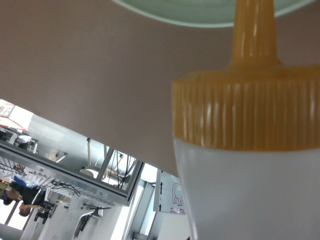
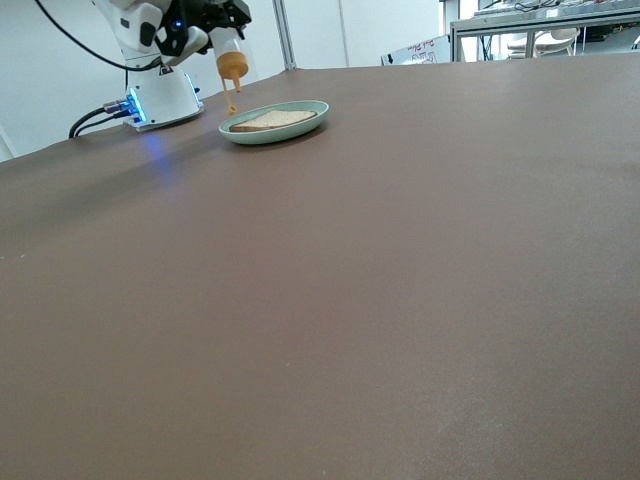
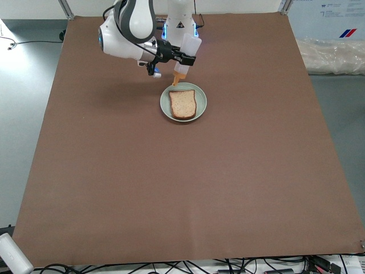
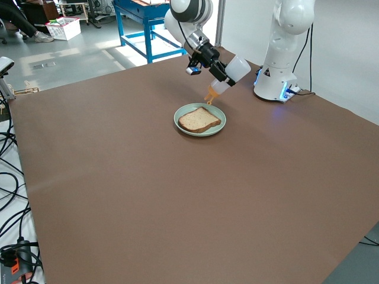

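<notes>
My gripper [image 3: 183, 57] is shut on a white squeeze bottle [image 4: 235, 68] with an orange cap [image 1: 245, 110], held tilted, nozzle down. The nozzle is over the back part of a pale green plate [image 3: 201, 104], near a slice of bread [image 3: 182, 104] lying on it; in the top view a thin orange strand hangs below the cap. In the wrist view the bottle fills the right side, with the plate's rim above; my fingers are hidden there.
The brown tabletop [image 3: 188, 177] is otherwise clear. Cables [image 4: 12, 207] and equipment run along one edge. The robot's base [image 4: 272, 83] stands at the back beside a white wall.
</notes>
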